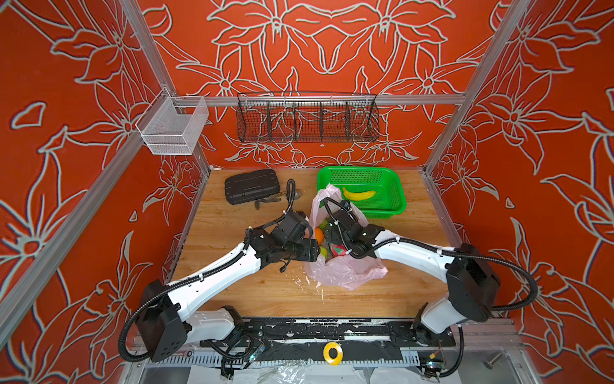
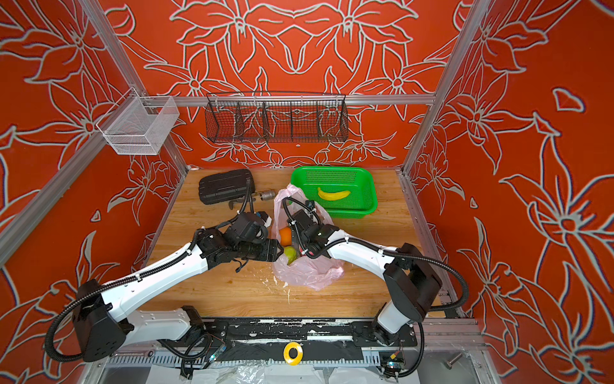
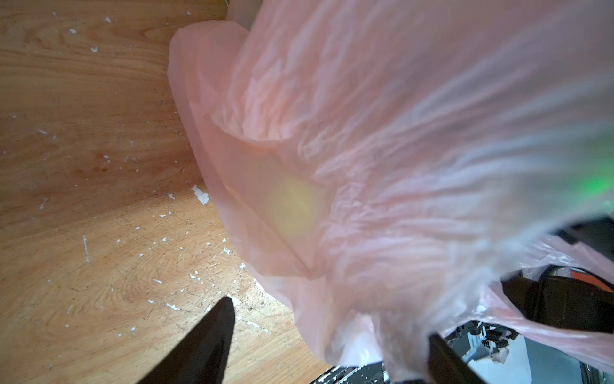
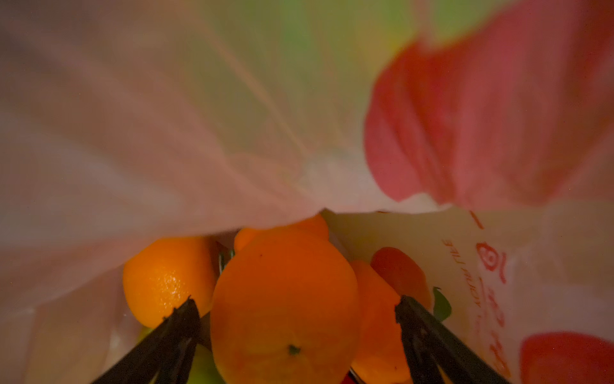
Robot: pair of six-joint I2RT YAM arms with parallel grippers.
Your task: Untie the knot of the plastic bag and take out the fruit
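Observation:
A pink plastic bag [image 1: 345, 274] lies open on the wooden table with fruit inside. My left gripper is open by gathered bag film at its left side. My right gripper is down inside the bag, open around a large orange [image 4: 284, 300], whose grasp cannot be confirmed. Other oranges [image 4: 166, 278] lie beside it, and a pear [image 2: 289, 254] shows in the top right view. Bag film fills the upper part of the right wrist view.
A green basket [image 1: 390, 185] holding a banana [image 1: 359, 194] stands behind the bag. A black case [image 1: 251, 187] and a metal tool [image 1: 268, 199] lie at back left. The table is clear at the front right and front left.

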